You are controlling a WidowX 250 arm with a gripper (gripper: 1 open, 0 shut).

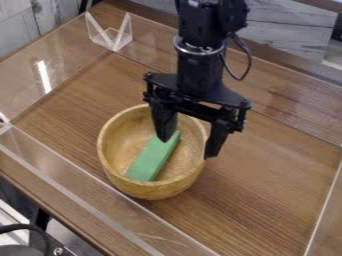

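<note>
A light wooden bowl (124,171) sits left of centre on the wooden table, with a green bar (152,158) lying in it at a slant. My black gripper (189,135) hangs over the back of the bowl, its two fingers wide apart, one at each side. It is open, and the green bar lies below and in front of the left finger, apparently not held.
A clear plastic object (111,32) stands at the back left. The table (274,180) is bare to the right, and a raised edge runs along the left. A dark cable shows at the bottom left corner.
</note>
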